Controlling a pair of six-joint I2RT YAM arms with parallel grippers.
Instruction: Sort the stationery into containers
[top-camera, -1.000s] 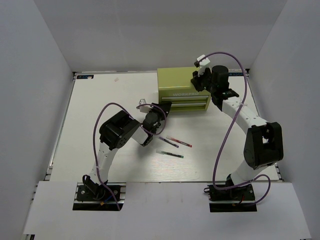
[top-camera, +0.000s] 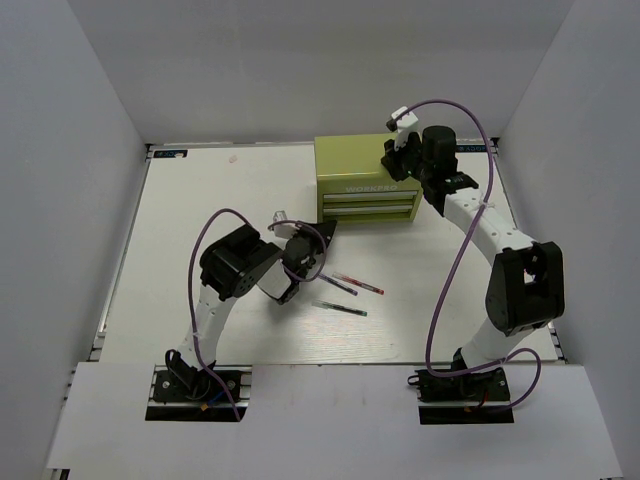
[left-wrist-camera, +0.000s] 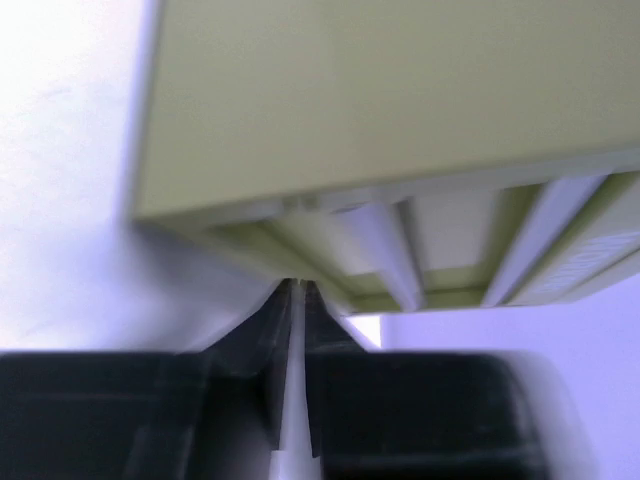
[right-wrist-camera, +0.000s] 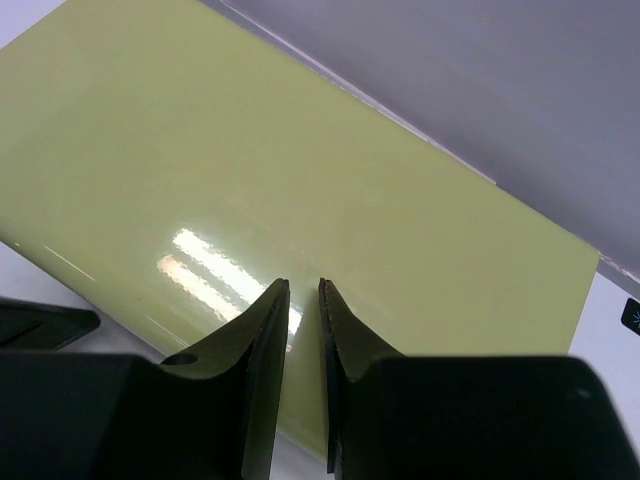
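Observation:
Three pens lie on the white table in front of the green box (top-camera: 350, 155): a red pen (top-camera: 358, 284), a dark blue pen (top-camera: 338, 285) and a black-green pen (top-camera: 342, 308). Slim drawers show in the box's front (left-wrist-camera: 440, 245). Low at that front's left end is my left gripper (top-camera: 328, 230), its fingertips a narrow gap apart with nothing seen between them. Over the top's front right part is my right gripper. Green surface shows through the small gap between its fingers, and whether they grip anything is unclear.
Bare table (top-camera: 200, 200) stretches to the left of the box, and more is clear at the front right. Grey walls (top-camera: 300, 70) enclose the back and sides. A purple cable (top-camera: 440, 300) loops along the right arm.
My left gripper has shifted slightly toward the table's front, away from the box front. The right arm has moved only a little; the box and pens are where they were.

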